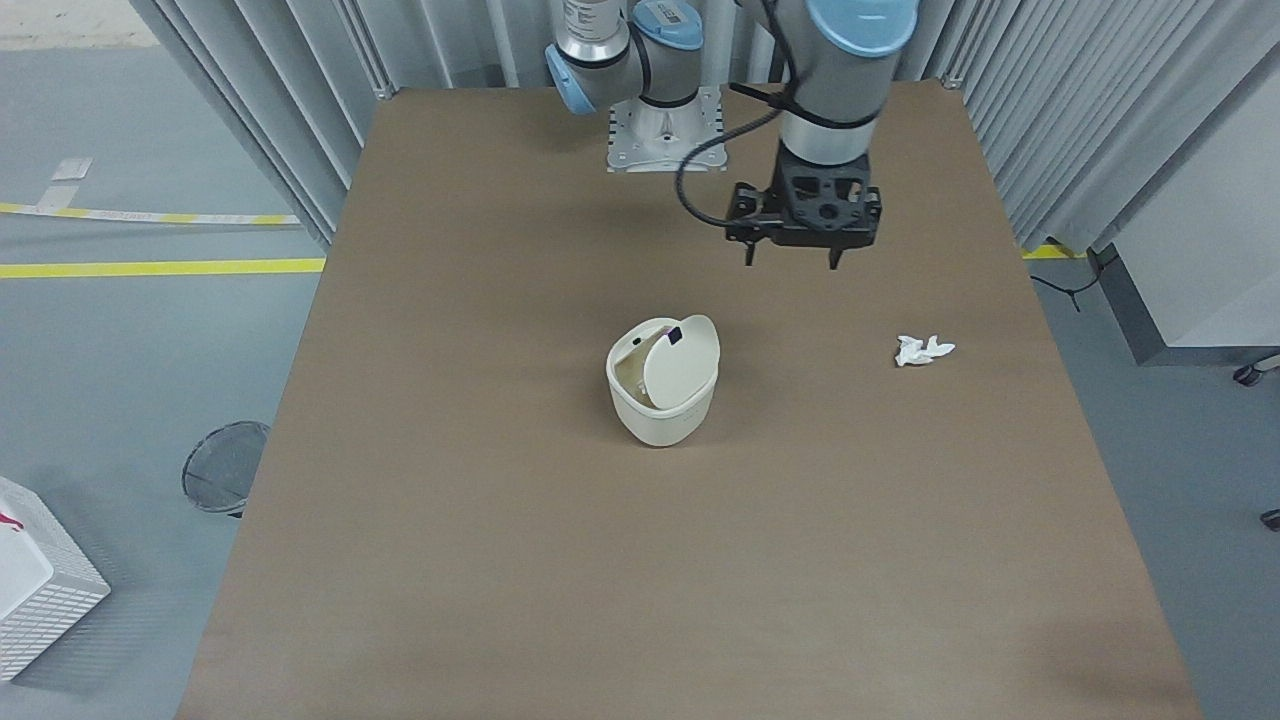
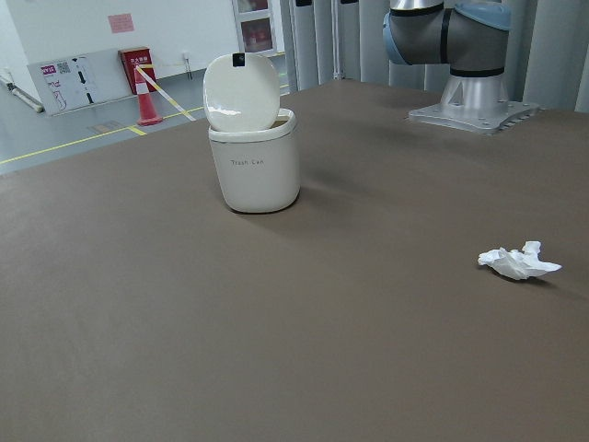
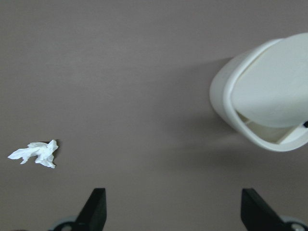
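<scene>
My gripper (image 1: 791,258) hangs over the back of the table, its two fingers wide apart and empty; in the wrist view the fingertips (image 3: 98,202) frame bare tabletop. A small white trash can (image 1: 660,414) stands mid-table with its lid tilted up; it fills the right of the wrist view (image 3: 226,91). A crumpled white tissue (image 1: 918,350) lies to its right in the front view, and low left in the wrist view (image 3: 41,153), apart from the gripper.
The brown table (image 1: 672,564) is otherwise clear. The arm's base plate (image 2: 474,115) sits at the back edge, with grey curtains behind it. Floor surrounds the table on both sides.
</scene>
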